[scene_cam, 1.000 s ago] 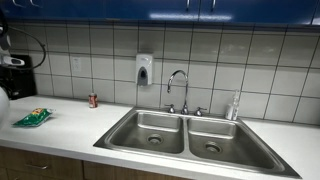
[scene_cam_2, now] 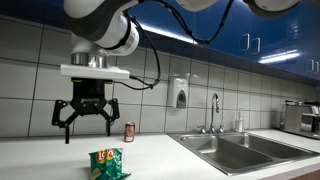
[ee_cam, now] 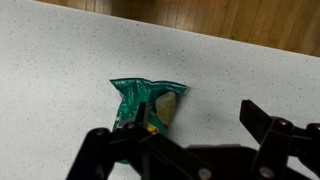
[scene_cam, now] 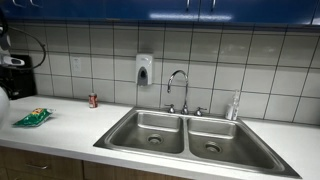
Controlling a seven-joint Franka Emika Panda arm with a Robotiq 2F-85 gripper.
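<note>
A shiny green packet (scene_cam_2: 107, 166) lies on the white counter, and from above it shows as a green bag (ee_cam: 132, 98) with a yellowish spot near its lower part. My gripper (scene_cam_2: 87, 130) hangs over the counter close to this packet, open, with nothing between its fingers. In the wrist view the gripper spans wide, and its dark body hides the packet's lower end. Exterior view 1 has the green packet (scene_cam: 35, 117) at the counter's left end, with only a bit of the arm showing at the left edge.
Behind the packet stands a small red can (scene_cam_2: 129, 132), near the tiled wall. To the right is a double steel sink (scene_cam: 190, 138) with a tall faucet (scene_cam: 178, 85). A soap dispenser (scene_cam: 144, 69) hangs on the wall, and a bottle (scene_cam: 233, 106) stands behind the sink.
</note>
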